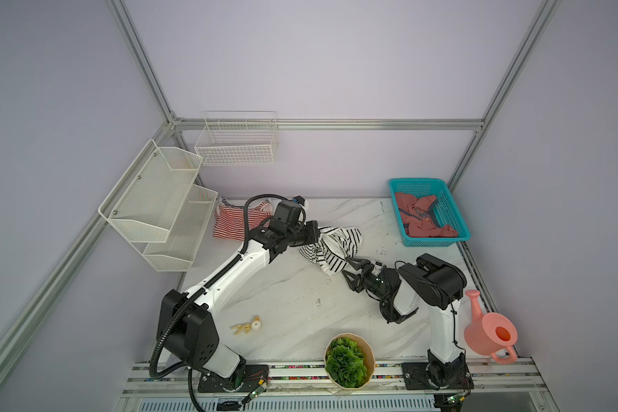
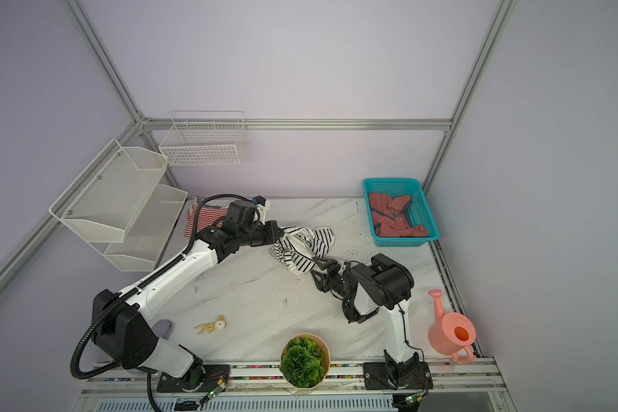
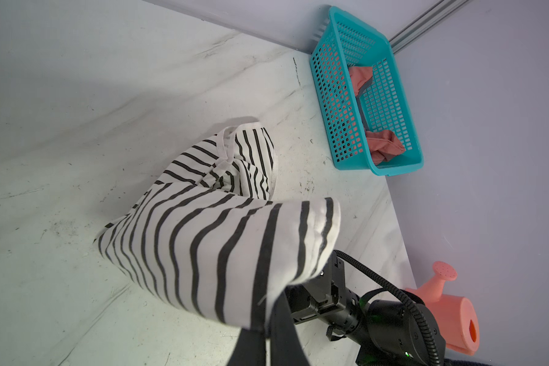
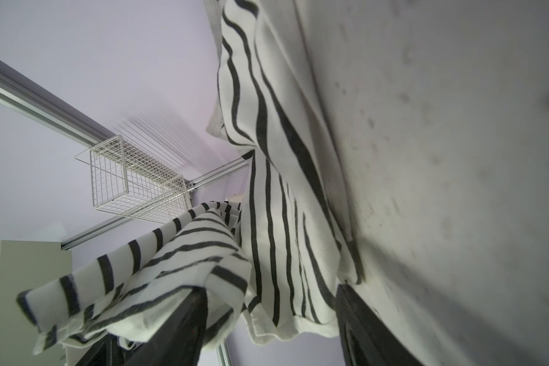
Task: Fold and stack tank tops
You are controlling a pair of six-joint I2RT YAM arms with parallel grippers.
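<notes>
A white tank top with black stripes lies crumpled on the table, one part lifted off it. My left gripper is shut on a raised part of that cloth; the fabric covers the tips of its fingers. My right gripper is open at the near right side of the same top, with striped cloth beyond and partly between its fingers. At the back left, a red-striped top lies flat with black-striped cloth showing behind it. Reddish tops lie in the teal basket.
A pink watering can stands at the right edge and a potted green plant at the front. A small toy lies front left. White mesh shelves stand on the left. The table is clear between the black-striped top and the green plant.
</notes>
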